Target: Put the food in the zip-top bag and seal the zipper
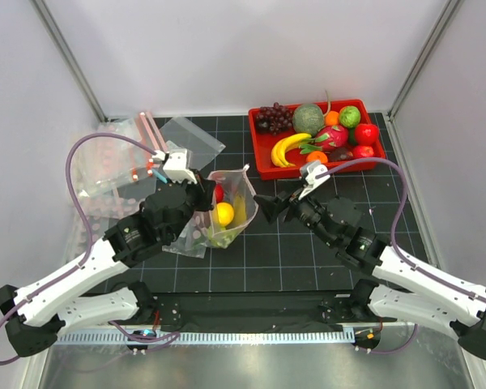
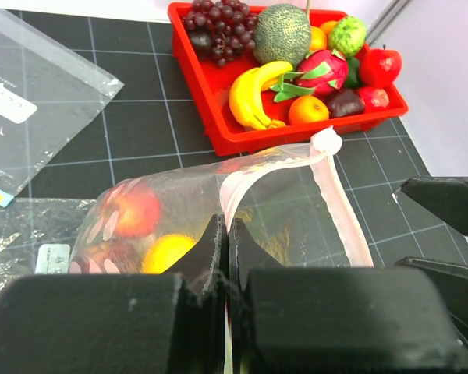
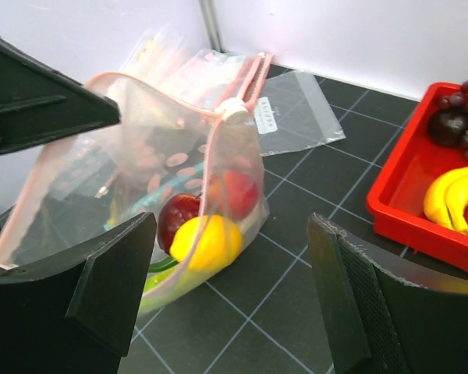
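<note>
The clear zip bag (image 1: 245,198) stands with its mouth open between my grippers, its pinkish zip edge (image 2: 269,162) arching up in the left wrist view. Its rim runs between the closed tips of my left gripper, which is shut on it. Inside the bag rest a yellow lemon (image 3: 210,240), a dark red fruit (image 3: 177,221), a red fruit (image 3: 234,193) and something green (image 3: 161,274). My right gripper (image 1: 269,208) is open just right of the bag mouth, empty between its wide-set fingers (image 3: 359,284).
A red tray (image 1: 263,154) at the back right holds bananas (image 1: 287,151), grapes (image 1: 273,119), a melon (image 1: 308,119) and other fruit. Flat clear bags (image 1: 192,138) lie at the back left. Dark tiles at centre front are bare.
</note>
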